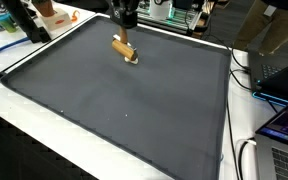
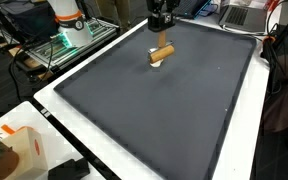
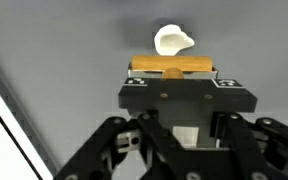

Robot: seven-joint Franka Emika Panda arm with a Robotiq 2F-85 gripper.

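Note:
A wooden mallet hangs head down from my gripper (image 2: 163, 31), which is shut on its upright handle (image 2: 163, 40). Its cylindrical head (image 2: 161, 54) lies crosswise below the handle, near the tabletop. A small white piece (image 3: 172, 40) with a pointed side rests on the table, just beyond the mallet head in the wrist view. In exterior view 1 the mallet head (image 1: 124, 50) partly covers the white piece. Whether head and white piece touch I cannot tell.
The dark grey tabletop (image 1: 134, 110) is otherwise clear, with a pale border round it. Laptops (image 1: 284, 88) and cables stand off one side. An orange-and-white container (image 2: 26, 148) and other clutter lie outside the table's edge.

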